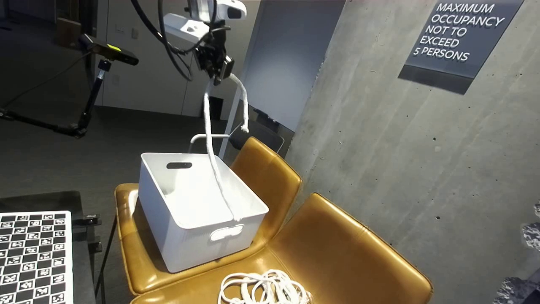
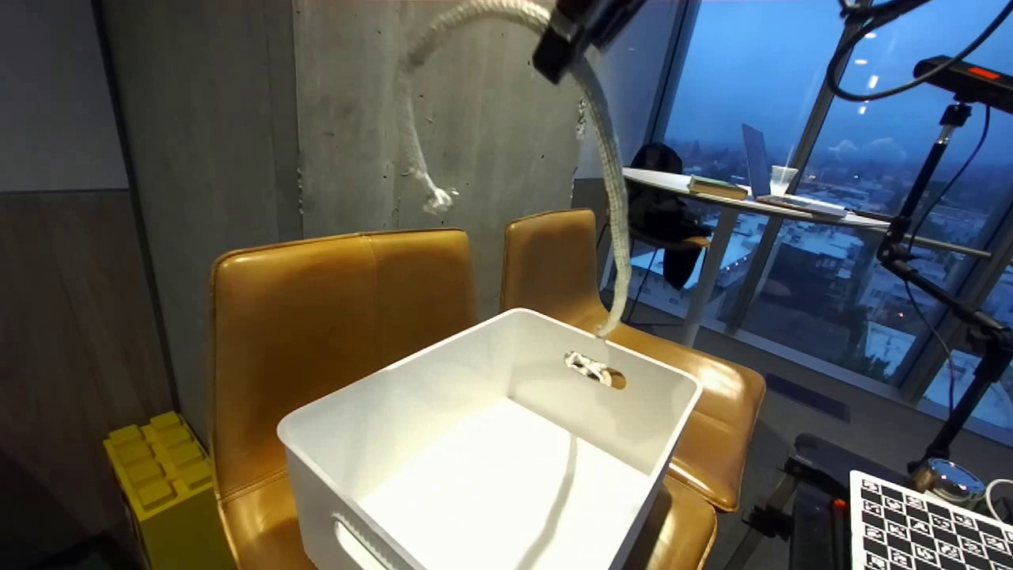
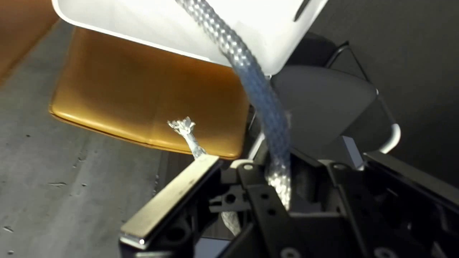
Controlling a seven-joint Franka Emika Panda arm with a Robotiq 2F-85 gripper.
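Observation:
High above the white bin (image 2: 313,427), my gripper (image 1: 218,78) is shut on a white braided rope (image 1: 208,126). In the wrist view the rope (image 3: 262,94) runs up between the fingers toward the bin. One short, frayed end (image 2: 438,199) hangs free on one side. The longer part drops to the bin's rim, where its loose lower end hangs. Some white rope (image 2: 586,364) shows at the handle hole. A loose coil of white rope (image 1: 265,289) lies on the nearer tan seat.
The bin stands on a tan chair (image 1: 126,207) beside a concrete wall (image 1: 405,152). Its visible floor is bare apart from a rope shadow. A checkered board (image 1: 35,258) and a camera on a stand (image 1: 109,50) are at the left.

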